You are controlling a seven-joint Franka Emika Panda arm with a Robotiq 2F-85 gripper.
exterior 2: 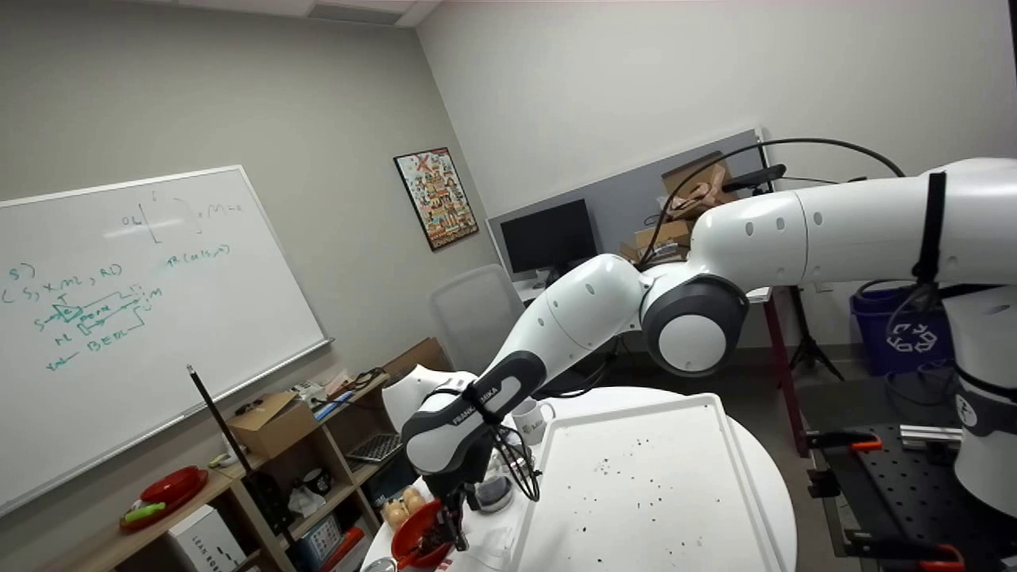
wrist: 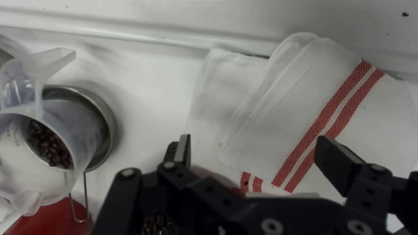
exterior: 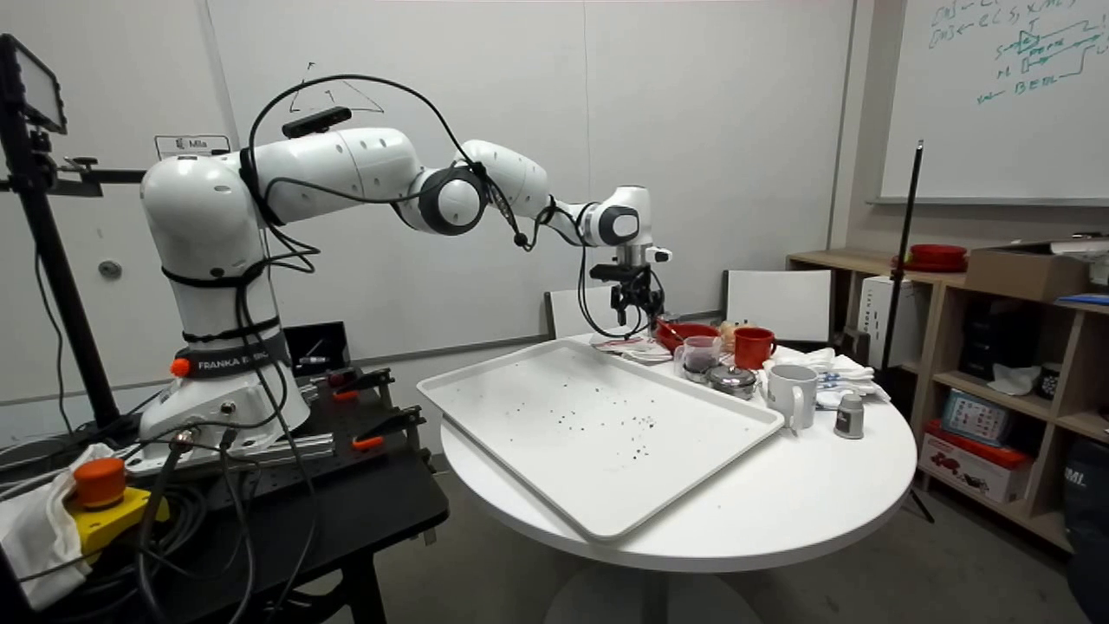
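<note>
In the wrist view my gripper is open, its dark fingers spread wide with nothing gripped between them. Below it lies a folded white towel (wrist: 282, 101) with red stripes, close against the tray's edge. Exterior view 1 has the gripper (exterior: 641, 317) low over the far side of the round table, near a red bowl (exterior: 686, 334). From the other side, the red bowl (exterior 2: 411, 535) appears partly behind the gripper. A clear plastic measuring cup (wrist: 84, 141) stands at the left of the wrist view, with dark beans (wrist: 47, 145) visible through it.
A large white tray (exterior: 499, 380) with scattered dark bits covers much of the table. Along its far right side stand a red mug (exterior: 753, 347), a lidded metal pot (exterior: 732, 380), a pale mug (exterior: 793, 395) and a grey shaker (exterior: 849, 416). The table's front right is bare.
</note>
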